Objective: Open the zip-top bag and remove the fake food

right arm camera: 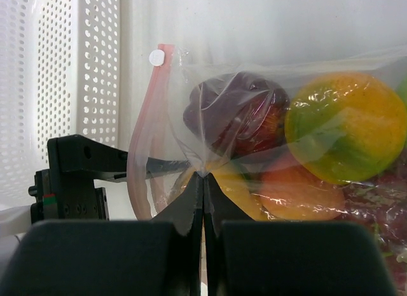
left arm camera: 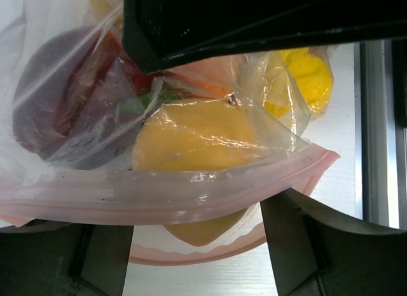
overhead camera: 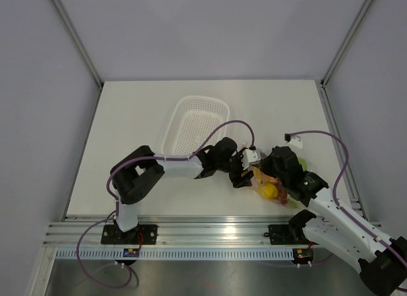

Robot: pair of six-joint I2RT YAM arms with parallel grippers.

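Observation:
A clear zip top bag (overhead camera: 248,145) with a pink zip edge (left arm camera: 191,197) lies at the right of the table, toy food inside. In the right wrist view its white slider (right arm camera: 156,57) sits at one end of the zip. My left gripper stands part open at the bag's mouth, its fingers apart on either side of a yellow piece's tip; nothing is clamped. In the right wrist view one finger (right arm camera: 166,167) shows through the plastic; inside or beneath, I cannot tell. My right gripper is shut, with creases in the film converging at its tips.
An empty white basket (overhead camera: 198,118) stands at the back, left of the bag. A purple piece (right arm camera: 235,111) and a yellow-green piece (right arm camera: 346,127) show through the film. The metal rail (overhead camera: 210,226) borders the table's front. The left part of the table is clear.

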